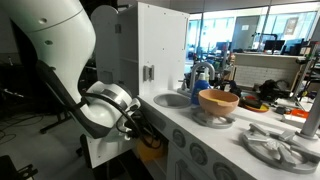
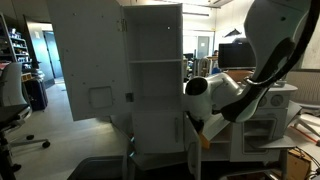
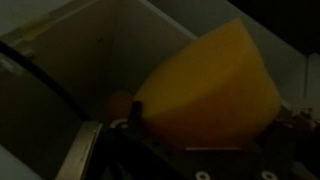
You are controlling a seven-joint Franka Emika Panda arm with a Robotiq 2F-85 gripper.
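Observation:
A yellow-orange object [image 3: 215, 95] fills the middle of the dark wrist view, close in front of my gripper. My gripper is open; the object and the shadow hide most of its fingers, and any contact cannot be made out. Exterior view 1 shows an orange patch [image 1: 151, 151] low beside the counter front, just past the wrist. In exterior view 2 an orange piece [image 2: 214, 125] shows by the end of the arm, at an opened cabinet door [image 2: 194, 148].
The white counter [image 1: 228, 133] runs along the arm's right, carrying an orange bowl [image 1: 218, 102], a sink [image 1: 173, 101] and burner grates [image 1: 277, 148]. A tall white cabinet [image 2: 157, 45] has its upper door [image 2: 88, 60] swung wide. Inside the compartment [image 3: 110, 50] it is dark.

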